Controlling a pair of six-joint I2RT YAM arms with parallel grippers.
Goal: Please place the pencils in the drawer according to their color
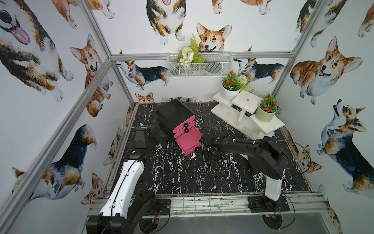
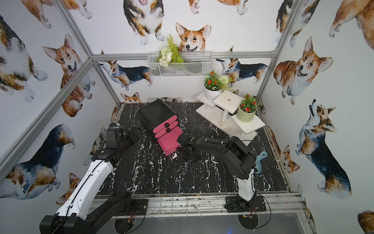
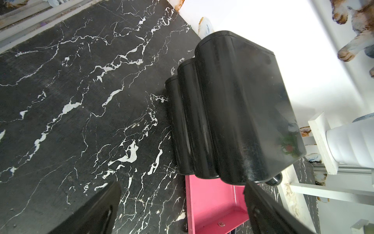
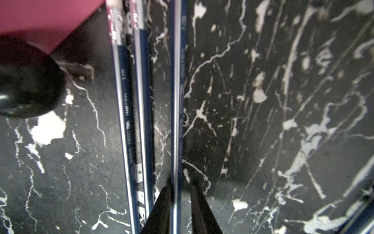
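Several blue pencils (image 4: 142,97) with metal-banded ends lie parallel on the black marble table beside the pulled-out pink drawer (image 2: 166,146) of a black drawer unit (image 1: 174,112). In the right wrist view, my right gripper is part open, low at the rightmost of the three central pencils, which runs between its fingertips or just beside one; contact is unclear. My left gripper stands open left of the drawer unit, nothing held. In the left wrist view the visible part of the pink drawer is empty.
A white stepped stand (image 2: 218,124) with potted plants (image 2: 246,113) occupies the back right. A light-blue object (image 2: 259,159) lies right of my right arm. The table's left and front middle are mostly clear. A wire basket (image 1: 200,64) hangs on the back wall.
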